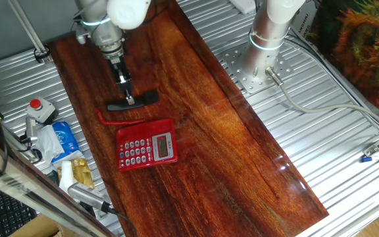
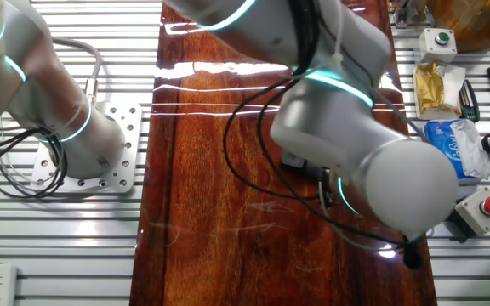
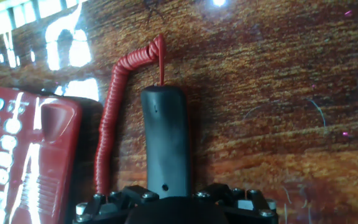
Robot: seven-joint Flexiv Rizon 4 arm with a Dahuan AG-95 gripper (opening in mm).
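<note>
A black telephone handset lies on the brown wooden board, beyond the red desk phone with its grey keys and small display. A red coiled cord runs from the handset's end and bends back alongside it. Over the handset's middle, my gripper points down, its tip close to the black surface. In the wrist view its fingers spread wide on both sides of the handset; I see open fingers. Whether they touch it cannot be made out. The arm hides handset and phone in exterior view 2.
My arm's own base column stands on the slatted metal bench at right. Along the left lie a red-button box, a blue tissue pack and a white tool. The wooden board is bare right of the phone.
</note>
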